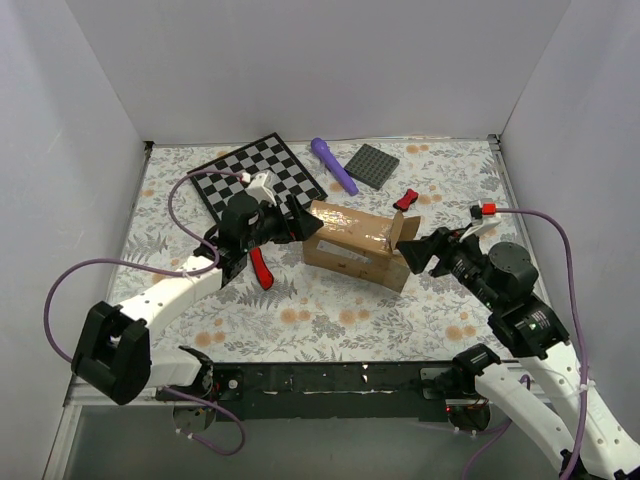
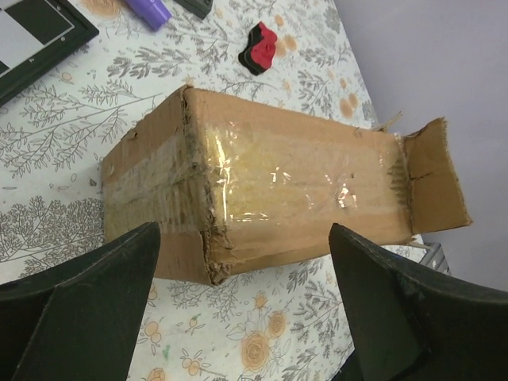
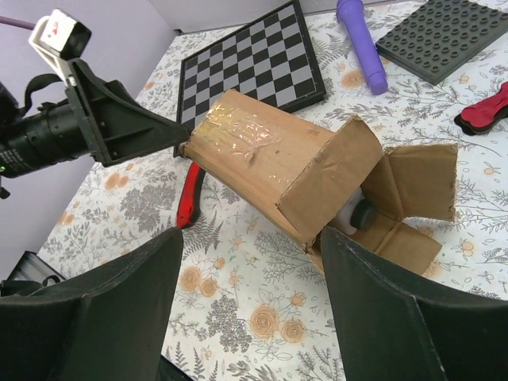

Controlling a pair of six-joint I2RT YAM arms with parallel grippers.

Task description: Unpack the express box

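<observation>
A brown cardboard box (image 1: 348,232) with shiny tape lies in the middle of the table. Its right end is open, with one flap (image 3: 333,181) standing up and others spread out. Through that opening, the right wrist view shows part of a white container with a dark cap (image 3: 363,214); the rest of the contents is hidden. My left gripper (image 1: 308,219) is at the box's closed left end, fingers apart; contact is unclear. Near the open end, my right gripper (image 1: 412,256) hangs by the flap, its fingers (image 3: 151,274) parted with nothing between them.
Behind the box lie a checkered board (image 1: 262,172), a purple microphone-shaped object (image 1: 333,165) and a dark studded plate (image 1: 371,166). A small red-and-black item (image 1: 406,199) is at the back right, a red-handled tool (image 1: 261,268) at the left. The table front is clear.
</observation>
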